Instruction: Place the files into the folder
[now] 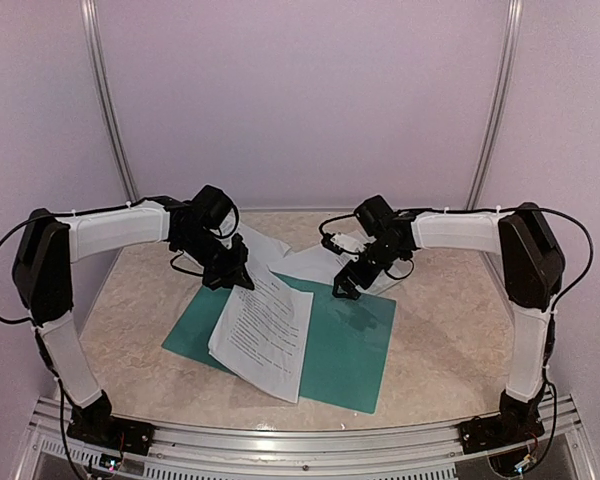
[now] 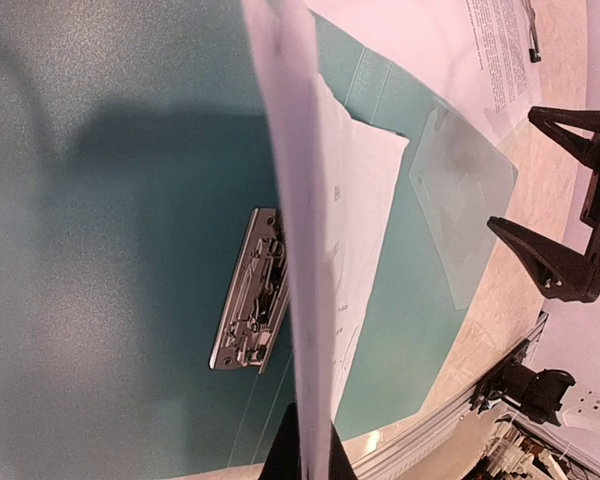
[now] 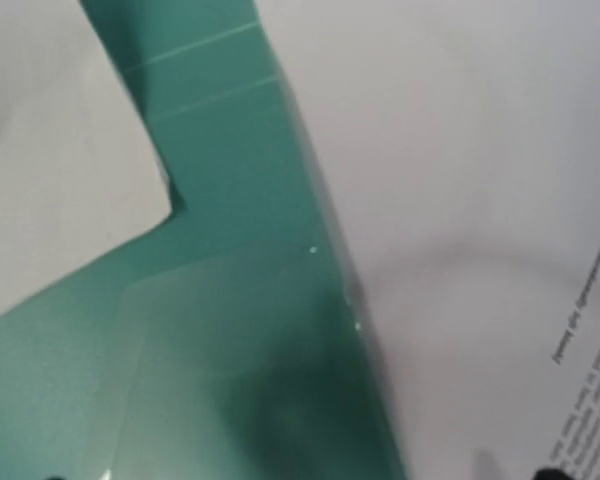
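Note:
The green folder (image 1: pixel 345 355) lies open on the table, its metal clip (image 2: pixel 248 290) showing in the left wrist view. My left gripper (image 1: pixel 242 278) is shut on printed paper (image 1: pixel 260 340), lifted by one end and draped over the folder's left part; in the left wrist view it stands edge-on between the fingers. My right gripper (image 1: pixel 348 283) is open over the folder's back right, near papers (image 3: pixel 480 150) at the back. A clear pocket (image 3: pixel 230 380) shows on the folder below it.
More white sheets (image 1: pixel 315 262) lie behind the folder. The table (image 1: pixel 450 350) is bare on the right and at the far left. Walls enclose the back and sides.

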